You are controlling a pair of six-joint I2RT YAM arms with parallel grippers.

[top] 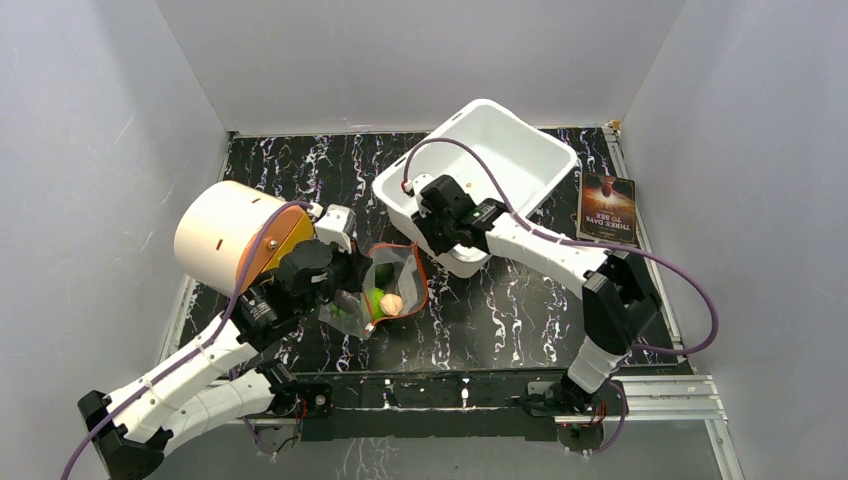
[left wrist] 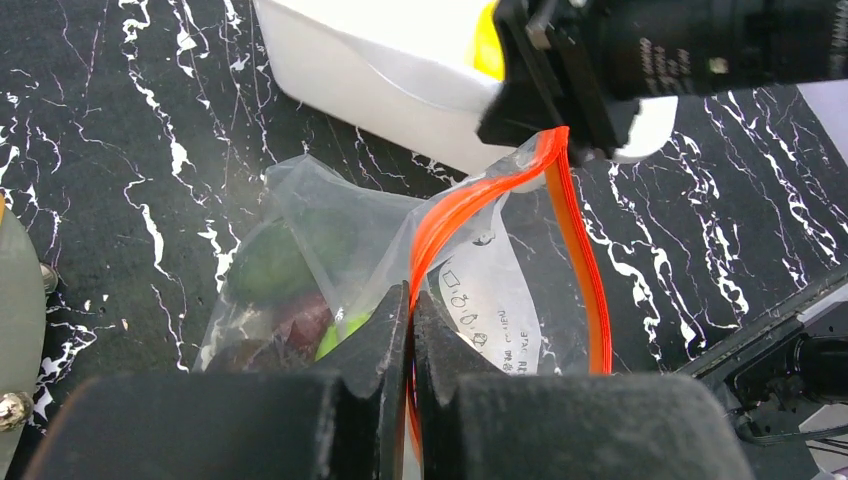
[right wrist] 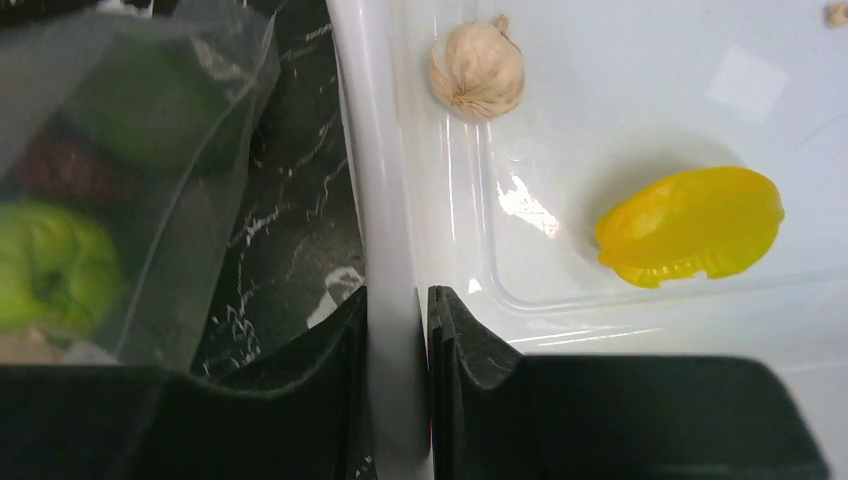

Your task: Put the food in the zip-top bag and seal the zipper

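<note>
The clear zip top bag (top: 403, 277) with its orange zipper edge (left wrist: 440, 230) stands with its mouth spread. Inside are a green avocado-like item (left wrist: 285, 260), a dark red item (left wrist: 303, 325), a bright green pepper (right wrist: 52, 268) and a pale round item (top: 391, 304). On the orange edge my left gripper is shut. The right gripper is shut on the wall of the white bin (top: 525, 140), close beside the bag. Within the bin lie a garlic bulb (right wrist: 480, 70) and a yellow pepper-like piece (right wrist: 692, 225).
A large cream cylinder (top: 225, 232) stands to the left, close to my left arm. A dark book (top: 606, 209) lies at the right edge. The marble table's front middle (top: 480, 340) is clear.
</note>
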